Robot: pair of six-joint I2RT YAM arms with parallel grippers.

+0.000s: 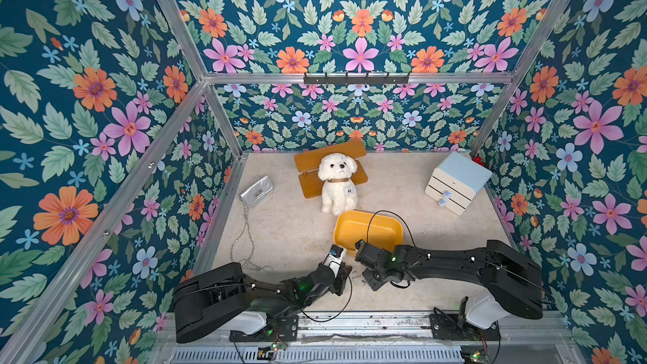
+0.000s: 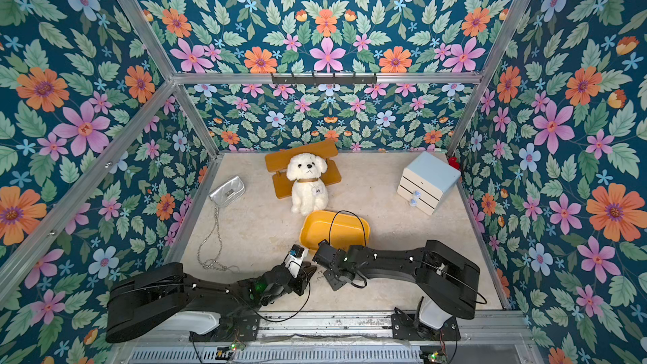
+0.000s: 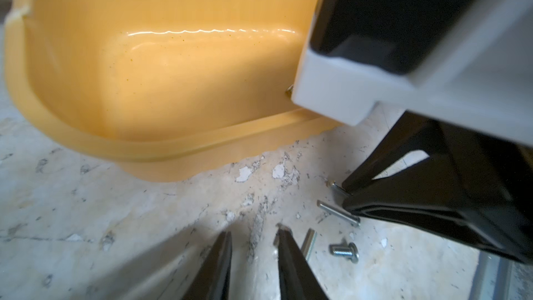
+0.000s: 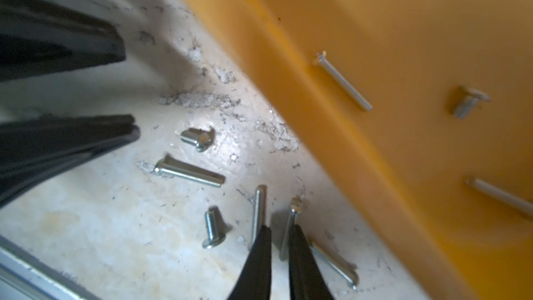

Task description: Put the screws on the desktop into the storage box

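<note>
Several screws lie on the desktop just outside the yellow box (image 1: 367, 228), among them a short screw (image 3: 343, 251) and a long one (image 4: 188, 172). More screws, such as one (image 4: 341, 80), are inside the box. My left gripper is low over the screws at the box's near side, its fingertips slightly apart. My right gripper points down at the screws beside the box wall, fingertips narrowly apart around or over a screw; whether it touches one I cannot tell. The two grippers are close together.
A white plush dog (image 1: 335, 195) sits behind the box on brown boards. A silver bag with chain (image 1: 256, 192) lies left, a small drawer cabinet (image 1: 458, 182) stands back right. The desktop between them is mostly clear.
</note>
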